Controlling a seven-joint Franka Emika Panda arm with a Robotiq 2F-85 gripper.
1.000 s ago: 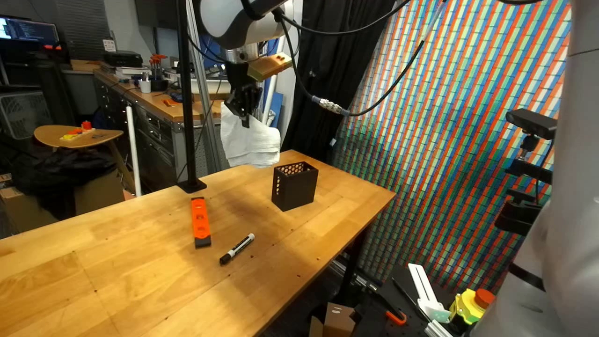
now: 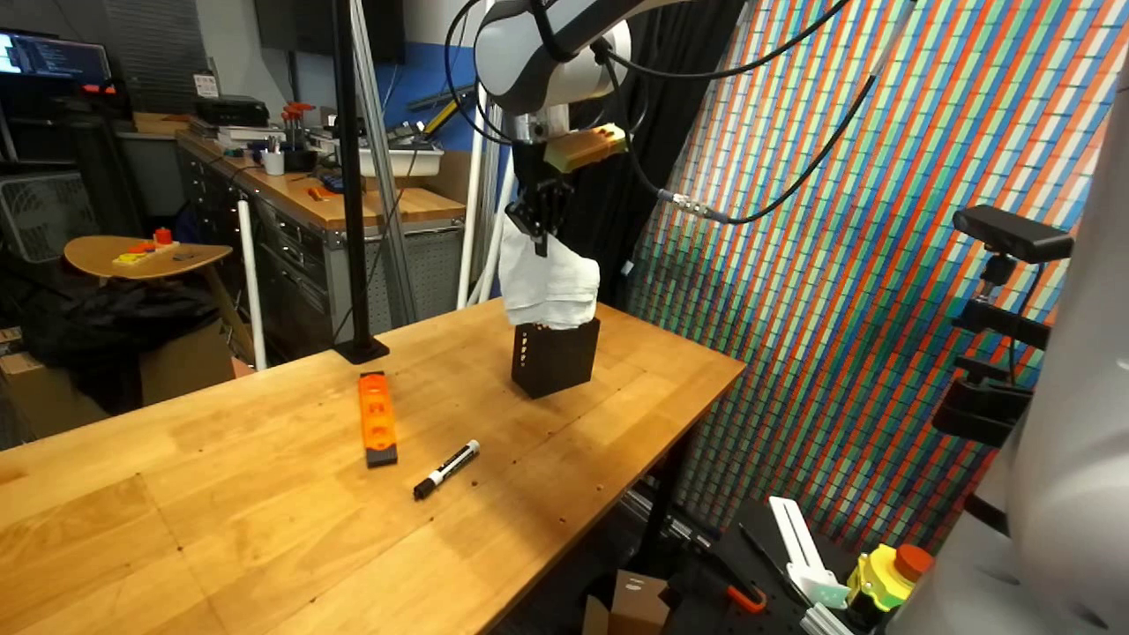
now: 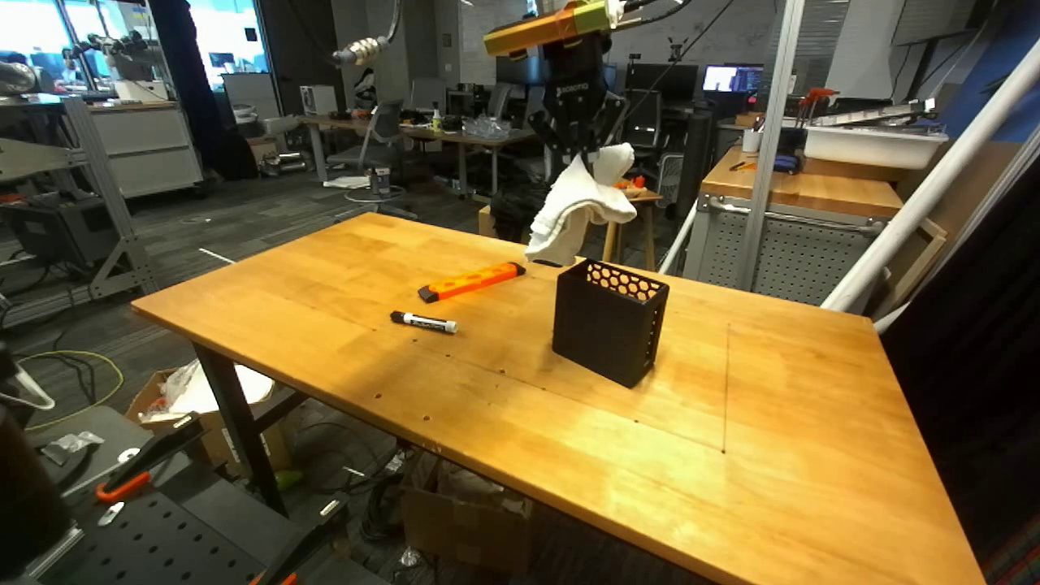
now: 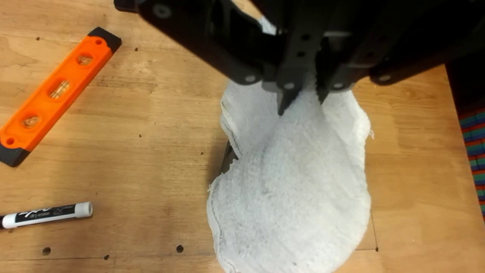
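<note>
A white cloth (image 2: 550, 280) hangs from my gripper, which is shut on a bunched fold of it. In exterior view 1 the cloth covers the top of the black box (image 2: 556, 360) with perforated sides. From exterior view 2, the same cloth (image 3: 580, 205) hangs above and behind the box (image 3: 606, 331), whose open top shows bare. Over the cloth is the gripper (image 3: 577, 151), fingers pointing down. The wrist view has the cloth (image 4: 291, 195) hiding nearly all of the box; only a dark sliver shows at its left.
An orange level (image 2: 377, 416) and a black-and-white marker (image 2: 446, 470) lie on the wooden table (image 3: 790, 419), well apart from the box. A black post (image 2: 360, 212) stands at the table's far edge. The tabletop right of the box in exterior view 2 is clear.
In exterior view 1 the gripper and cloth have moved right, from left of the box to in line with its top. The box, level and marker have stayed put.
</note>
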